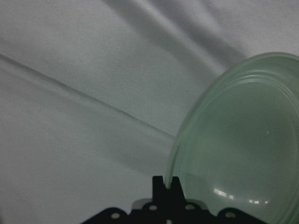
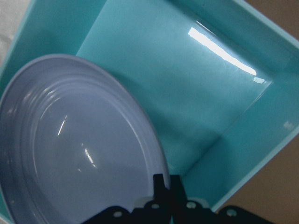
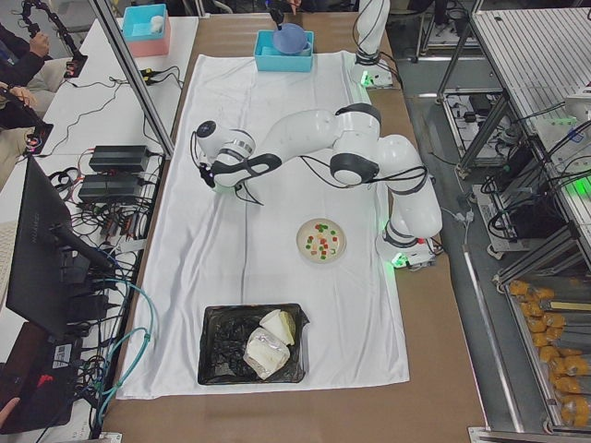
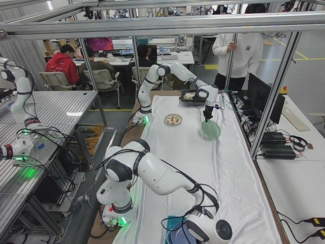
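A translucent green plate [image 1: 238, 144] [image 4: 211, 130] is held tilted above the white cloth; my left gripper is shut on its near rim, its black fingers meeting at the edge. At the far end, a purple-blue plate [image 2: 79, 140] [image 3: 290, 39] sits tilted in a teal bin [image 2: 233, 56], and my right gripper is shut on its rim. In the camera left view the green plate is mostly hidden under the left arm.
A cream plate with colored pieces [image 3: 320, 249] lies near the left arm's base. A black lined tray [image 3: 222, 341] holding wrapped blocks stands at one end. The cloth between tray and teal bin is mostly clear.
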